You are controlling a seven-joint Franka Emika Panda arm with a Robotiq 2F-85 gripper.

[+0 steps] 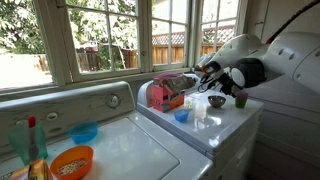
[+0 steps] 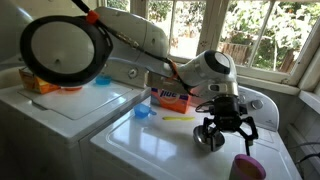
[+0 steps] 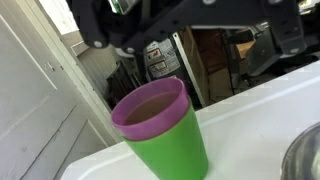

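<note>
My gripper (image 2: pixel 231 146) points down over the right end of the white surface, open, with nothing visible between its fingers. A green cup (image 3: pixel 172 148) with a wide pink upper band stands upright close by, apart from the fingers in the wrist view. In the second exterior view, the cup (image 2: pixel 247 168) sits at the near right, lower than the gripper. A shiny metal bowl (image 2: pixel 207 139) rests on the surface beside the gripper. Only part of that bowl (image 3: pixel 304 155) shows at the wrist view's right edge.
An orange box (image 1: pixel 167 93) stands at the back, near a blue bowl (image 1: pixel 181 115). A yellow item (image 2: pixel 179 119) lies flat behind. On the left machine are an orange bowl (image 1: pixel 72 162) and another blue bowl (image 1: pixel 83 132). The front left of the right-hand surface is clear.
</note>
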